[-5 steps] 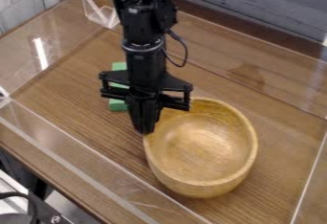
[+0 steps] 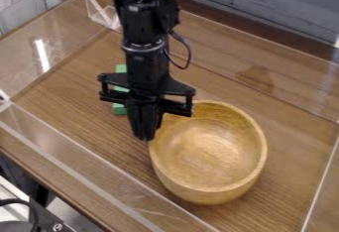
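Note:
The black robot gripper (image 2: pixel 145 125) hangs just at the left rim of a tan oval bowl (image 2: pixel 212 159), its fingertips low and close together, with nothing seen between them. A green object (image 2: pixel 119 97) lies behind the arm on the left, mostly hidden by it. The bowl is empty and sits on the wooden surface at the lower right.
The wooden table (image 2: pixel 66 127) is clear to the left and behind on the right. A pale wall runs along the back. Clear plastic items stand at the far left edges, and a black cable lies at the lower left.
The gripper has shifted very slightly to the left. Otherwise the scene looks the same.

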